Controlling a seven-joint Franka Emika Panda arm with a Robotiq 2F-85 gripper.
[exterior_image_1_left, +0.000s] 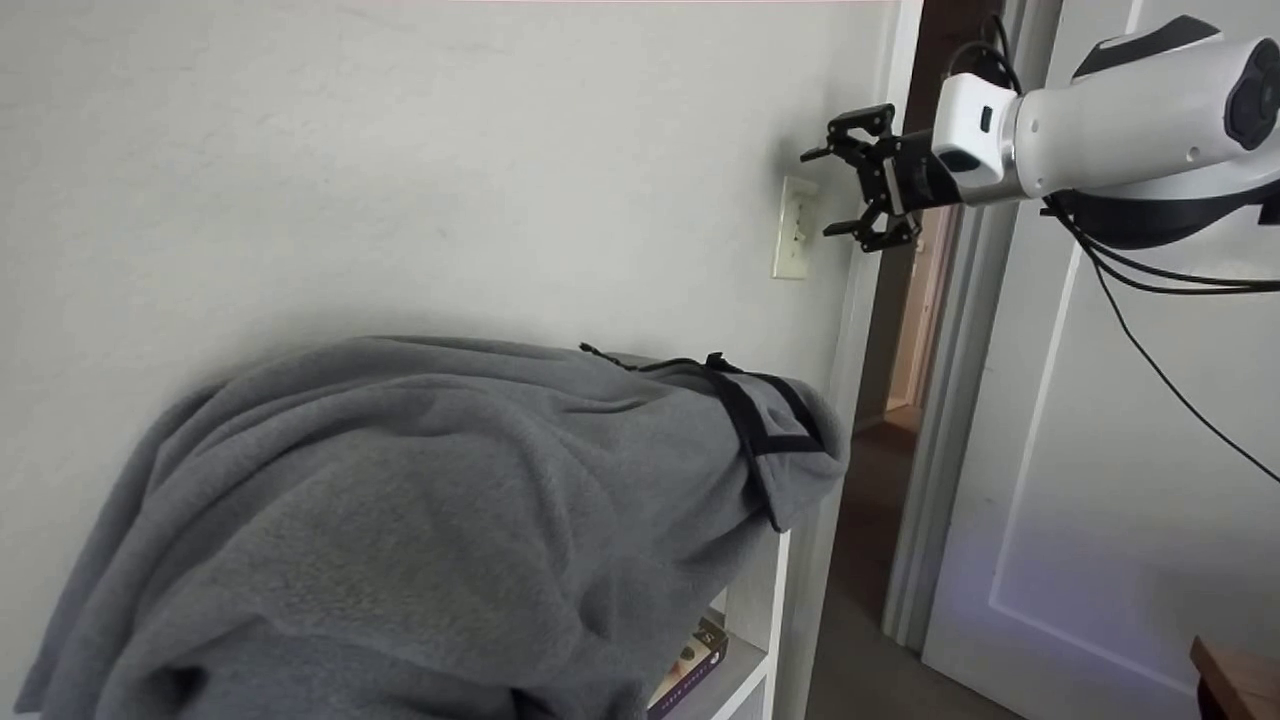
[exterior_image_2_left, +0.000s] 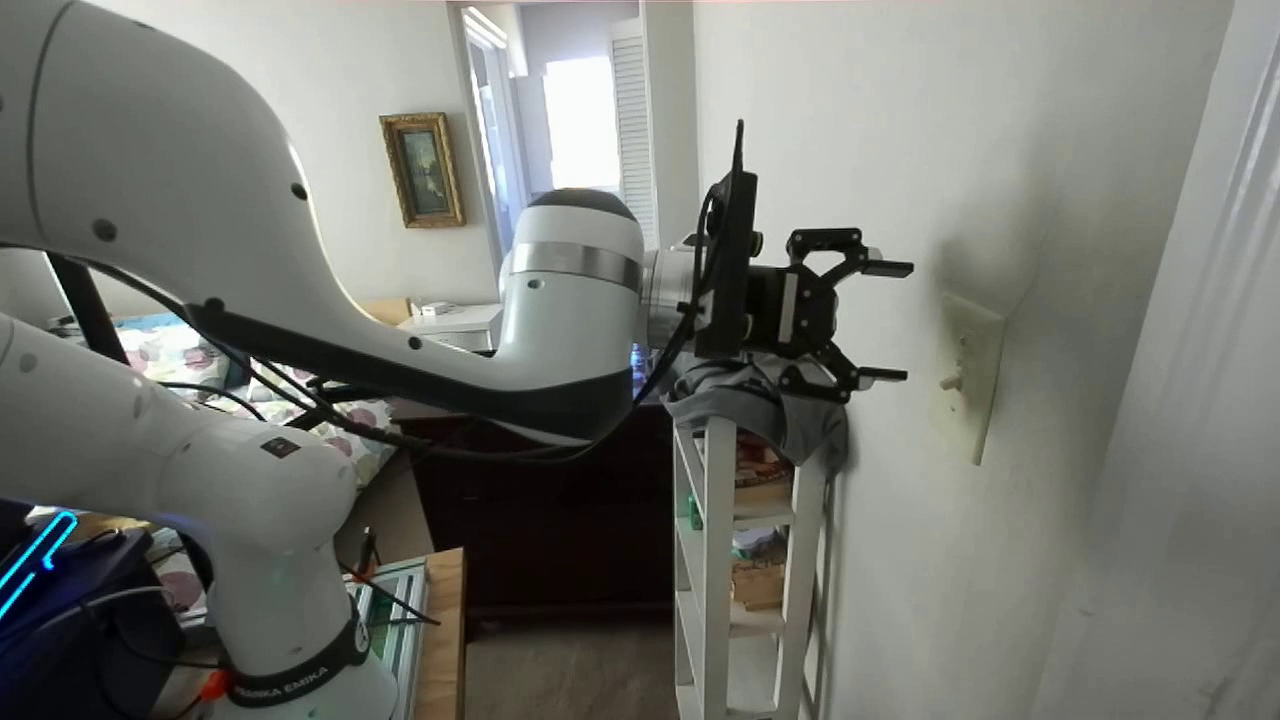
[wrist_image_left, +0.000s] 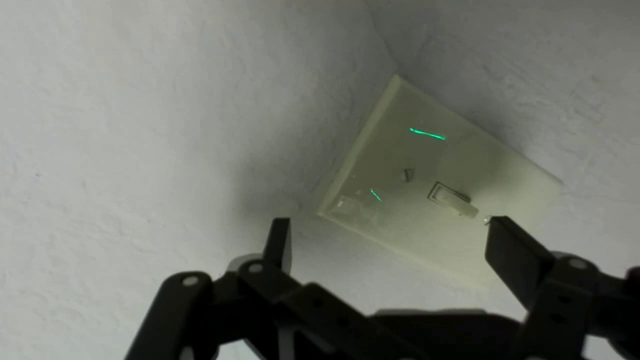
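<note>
A cream light switch plate (wrist_image_left: 390, 222) is fixed to the wall, tilted in the wrist view, with its small toggle (wrist_image_left: 457, 202) sticking out near the middle. The same switch plate (exterior_image_2_left: 974, 396) shows side-on in exterior view 2, and the plate (exterior_image_1_left: 792, 246) is near the door frame in exterior view 1. My gripper (exterior_image_2_left: 894, 322) faces the wall, its two fingers wide apart. Nothing sits between them, and a gap of air separates the fingertips from the plate. In the wrist view, the right finger (wrist_image_left: 519, 258) overlaps the plate's lower right part.
A grey fleece (exterior_image_1_left: 396, 516) drapes over the white shelf (exterior_image_2_left: 720, 540) below the arm. The doorway's frame (exterior_image_1_left: 948, 396) and a white door (exterior_image_1_left: 1104, 480) stand to the right. Bare wall (exterior_image_1_left: 480, 168) surrounds the switch plate.
</note>
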